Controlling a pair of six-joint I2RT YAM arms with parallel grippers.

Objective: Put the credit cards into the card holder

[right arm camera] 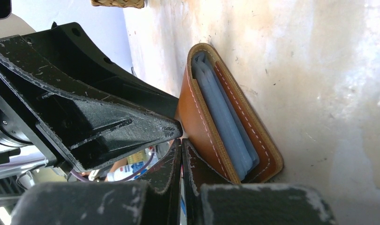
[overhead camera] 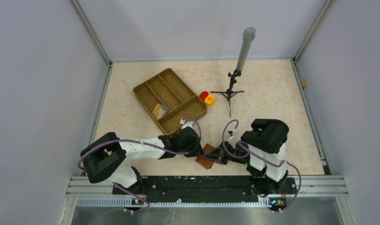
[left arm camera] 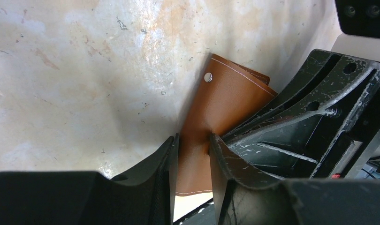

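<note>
The brown leather card holder lies on the table near its front edge, between my two grippers. In the right wrist view it gapes, its clear plastic sleeves showing between the covers. My left gripper stands part open over the holder, brown leather visible in the gap between its fingertips. My right gripper is shut, its tips against the near cover; whether leather is pinched between them is hidden. A yellowish card and a greyish one, the credit cards, lie in a compartment of the woven basket.
Red and yellow small items sit beside the basket's right corner. A grey pole on a black tripod stands behind the grippers. The right half of the table is mostly clear.
</note>
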